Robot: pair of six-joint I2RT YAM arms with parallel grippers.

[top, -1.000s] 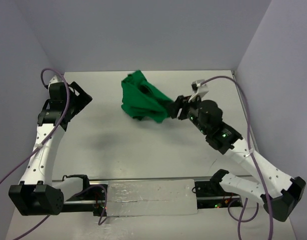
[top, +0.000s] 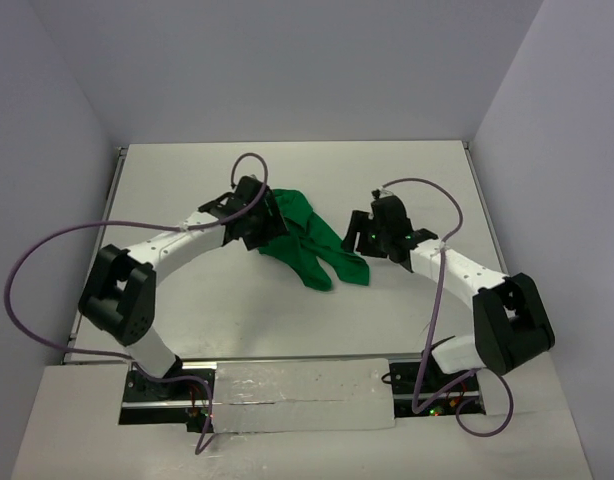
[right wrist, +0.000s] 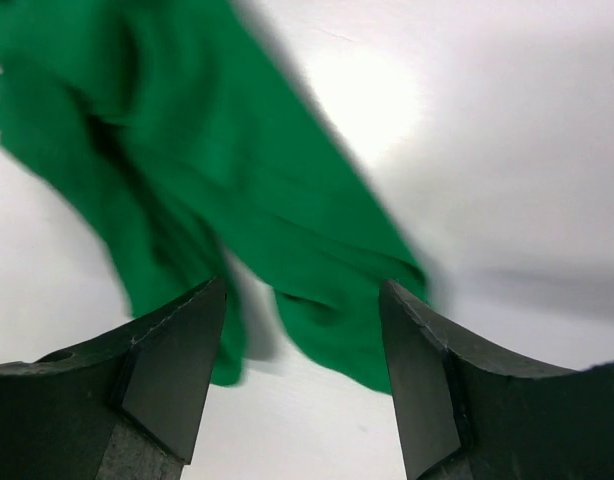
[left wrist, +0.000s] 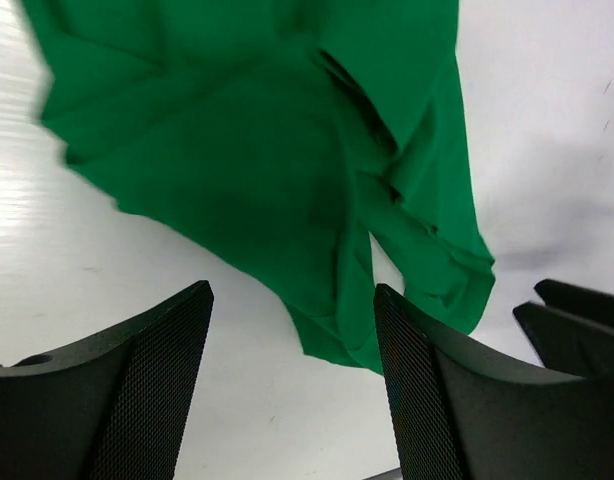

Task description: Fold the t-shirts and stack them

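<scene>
A crumpled green t-shirt [top: 304,247] lies on the white table, with two narrow parts stretching toward the front right. In the left wrist view the shirt [left wrist: 247,170] spreads below my left gripper, whose fingers stand wide apart with no cloth visibly pinched. My left gripper [top: 274,225] hangs over the shirt's left part in the top view. At the right end of the cloth is my right gripper [top: 354,237]. Its fingers [right wrist: 182,350] are also spread, and the shirt [right wrist: 287,240] shows beneath and beyond them, apparently free.
Around the shirt the white table [top: 257,325] is bare, most widely at the front and far right. Grey walls [top: 297,70] close in the back and sides. Purple cables [top: 87,225] loop from both arms. No second shirt or stack is in view.
My left arm has swung from the far left to above the shirt. The right gripper stays near the cloth's right end, its arm lower. The shirt now reaches farther forward and right, flatter.
</scene>
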